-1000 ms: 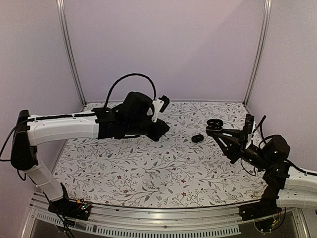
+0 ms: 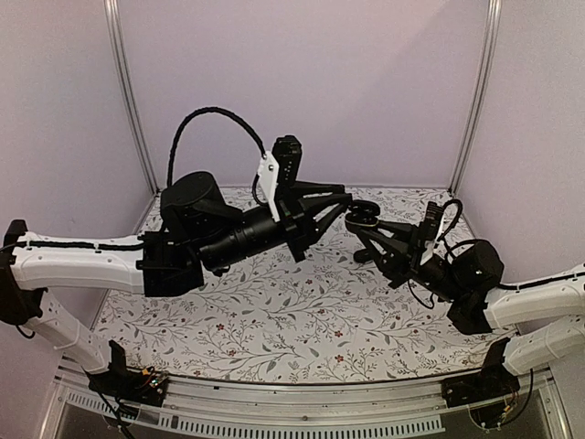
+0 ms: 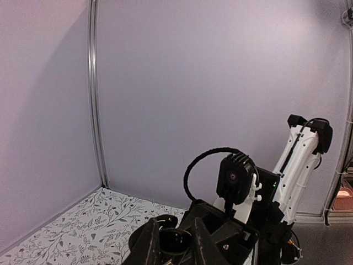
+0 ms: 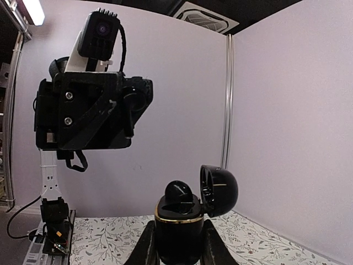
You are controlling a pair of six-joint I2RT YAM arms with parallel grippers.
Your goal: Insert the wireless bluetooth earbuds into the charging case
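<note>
The black charging case (image 4: 179,243), with a gold rim and its round lid (image 4: 223,190) standing open, is upright in my right gripper (image 2: 367,227), which is shut on its body. A shiny black dome (image 4: 179,191) rises from its top. My left gripper (image 2: 346,196) is close to the case, on its left side in the top view. In the left wrist view a small dark rounded piece, looking like an earbud (image 3: 175,242), sits between its fingers; these are shut on it. Part of the case is hidden behind the left fingers there.
On the patterned table (image 2: 274,320) a small black object (image 2: 363,256) lies below the right gripper, partly hidden by it. The table's front and middle are free. Pale walls (image 2: 302,91) enclose the back and sides.
My left gripper has risen from low over the table and moved right to the case. The right gripper has shifted left with the case. The small black object on the table stays put.
</note>
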